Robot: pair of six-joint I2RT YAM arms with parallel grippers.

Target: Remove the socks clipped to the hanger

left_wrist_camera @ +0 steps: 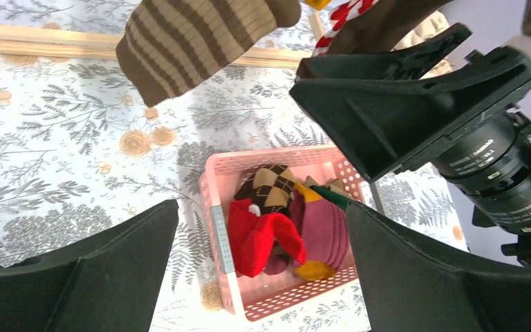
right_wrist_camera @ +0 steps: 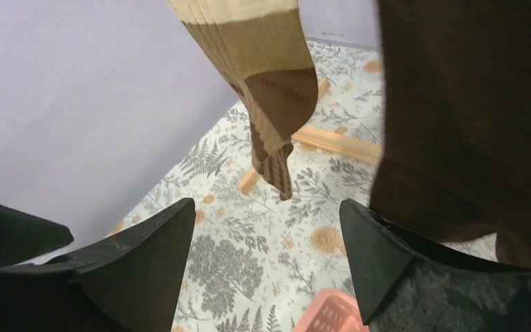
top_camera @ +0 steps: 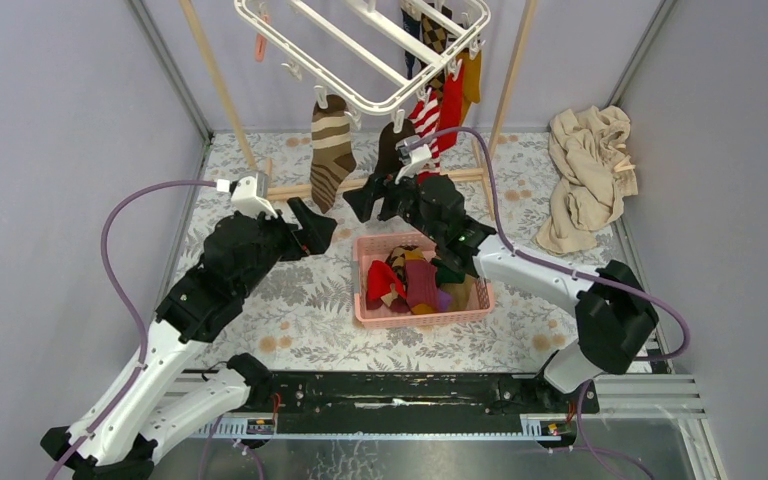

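Several socks hang from the white hanger (top_camera: 390, 103). Nearest the left is a brown and beige striped sock (top_camera: 332, 152); beside it a dark brown sock (top_camera: 391, 150), partly behind my right gripper (top_camera: 372, 200). A red and white striped sock (top_camera: 426, 112), a red one (top_camera: 451, 108) and a mustard one (top_camera: 471, 78) hang behind. The right gripper is open, and the dark brown sock (right_wrist_camera: 463, 124) looms close on its right side in the right wrist view. My left gripper (top_camera: 322, 228) stands open and empty, below the striped sock. In the left wrist view the striped sock (left_wrist_camera: 193, 48) hangs ahead.
A pink basket (top_camera: 358, 285) with several socks stands on the patterned table below the hanger. Beige cloth (top_camera: 590, 180) lies at the right. Wooden bars of the stand (top_camera: 300, 191) run behind the socks.
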